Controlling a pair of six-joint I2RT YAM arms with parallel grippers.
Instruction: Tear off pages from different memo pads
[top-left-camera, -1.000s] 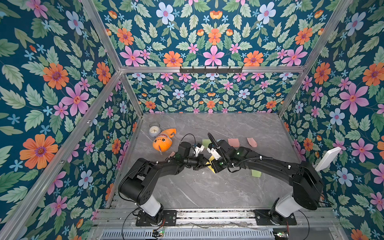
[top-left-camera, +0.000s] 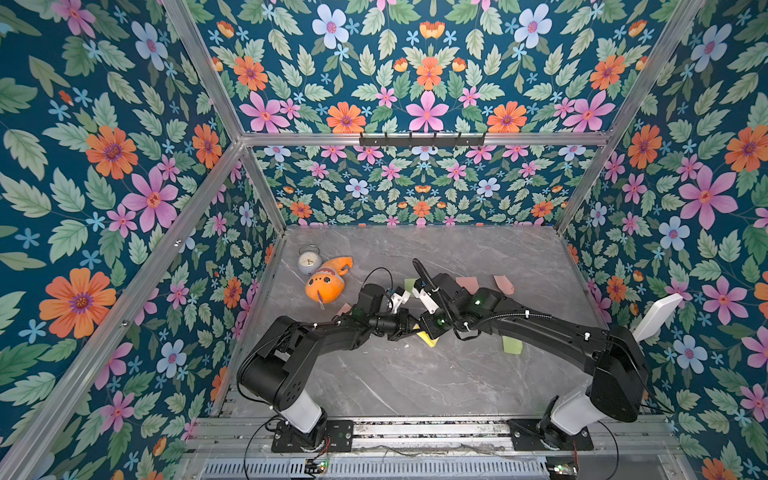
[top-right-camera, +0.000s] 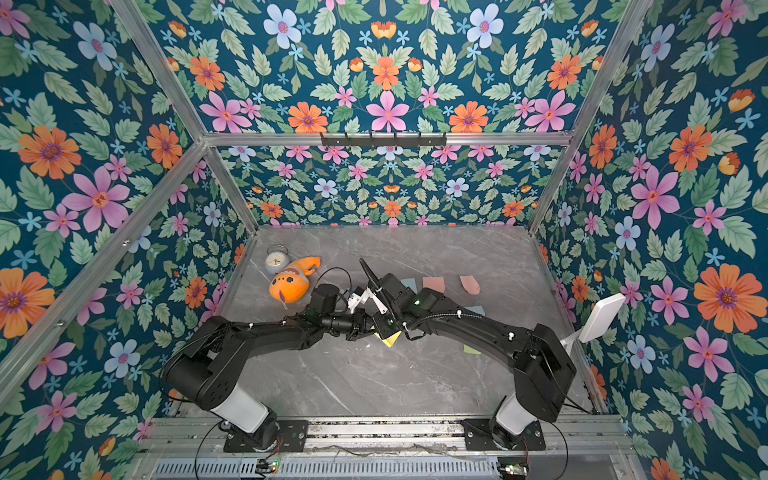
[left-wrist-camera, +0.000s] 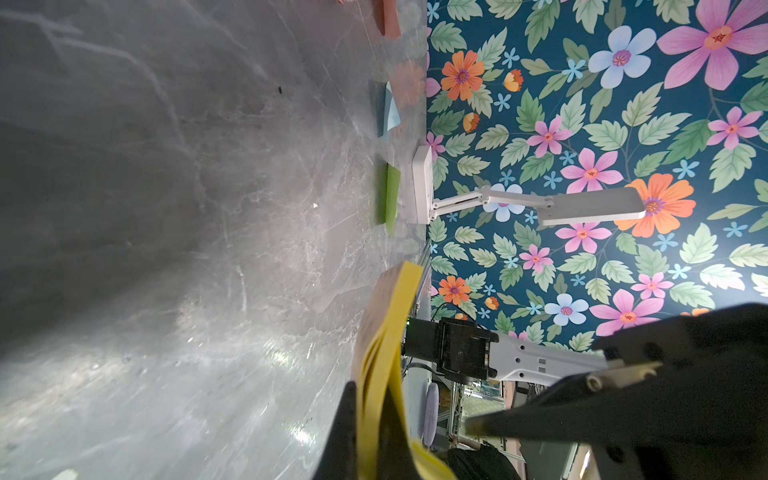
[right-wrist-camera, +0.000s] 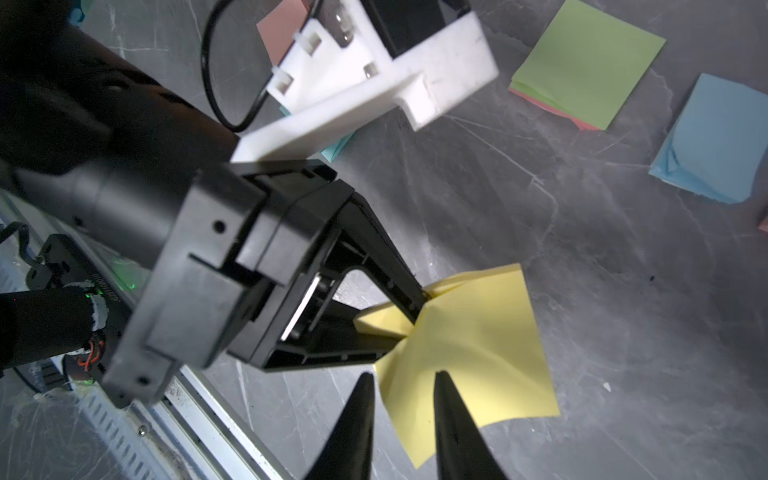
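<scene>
A yellow memo pad is pinched near one corner by my left gripper, which is shut on it; in the left wrist view its bent sheets (left-wrist-camera: 392, 320) stand edge-on. My right gripper is part open, its blurred fingertips over the pad's lower part; whether they touch it cannot be told. On the table lie a green pad (right-wrist-camera: 588, 60) with pink beneath, a blue pad (right-wrist-camera: 712, 136), and pink pieces (top-right-camera: 469, 284) toward the back right.
An orange plush toy (top-left-camera: 324, 284) and a small clock (top-left-camera: 309, 260) stand at the back left of the grey table (top-left-camera: 376, 384). The front middle of the table is clear; both arms crowd the centre.
My right arm has shifted slightly over the yellow pad across the last second. My left arm has hardly moved.
</scene>
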